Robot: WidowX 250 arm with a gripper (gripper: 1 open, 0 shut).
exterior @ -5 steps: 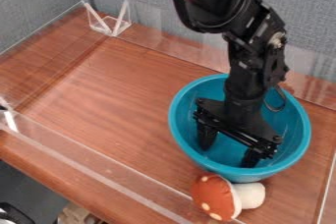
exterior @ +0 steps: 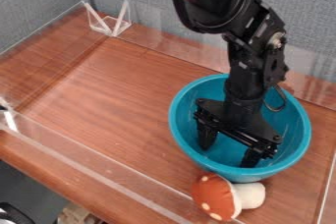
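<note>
My black gripper (exterior: 237,141) reaches down into a blue bowl (exterior: 292,130) on the right side of the wooden table, its fingers low inside the bowl. Whether anything sits between the fingers, and how far they are apart, is hard to make out against the dark parts. An orange and white toy mushroom (exterior: 226,197) lies on the table just in front of the bowl.
A clear plastic stand (exterior: 108,22) is at the back left. The left half of the wooden table (exterior: 98,100) is clear. Grey padded walls close off the back and left, and the front edge runs along the lower left.
</note>
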